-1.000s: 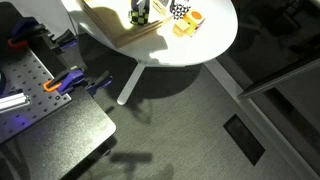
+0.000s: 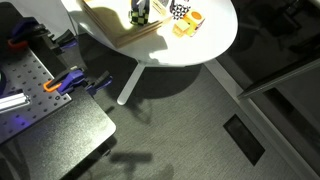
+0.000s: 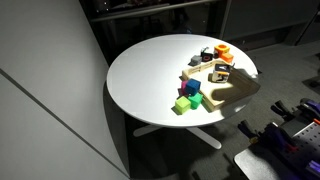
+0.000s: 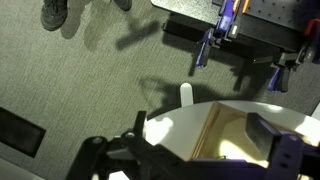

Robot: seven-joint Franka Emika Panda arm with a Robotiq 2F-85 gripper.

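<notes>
A white oval table (image 3: 150,75) carries a shallow wooden tray (image 3: 228,103), seen whole in exterior view 2 and cut off by the top edge in exterior view 1. Inside the tray sits a black-and-yellow block (image 3: 221,73). Beside it stand a blue cube (image 3: 193,87), a green cube (image 3: 196,101) and a lighter green cube (image 3: 182,104). Orange pieces (image 2: 195,18) and a black-and-white checkered block (image 2: 180,8) lie past its far end. In the wrist view my gripper is open, its dark fingers wide apart above the table, with nothing visible between them. Neither exterior view shows it clearly.
A dark perforated bench (image 2: 30,90) with purple and orange clamps (image 2: 97,82) stands near the table, with a floor gap between. Someone's shoes (image 4: 54,12) show at the wrist view's top left. The table's left half in exterior view 2 is bare.
</notes>
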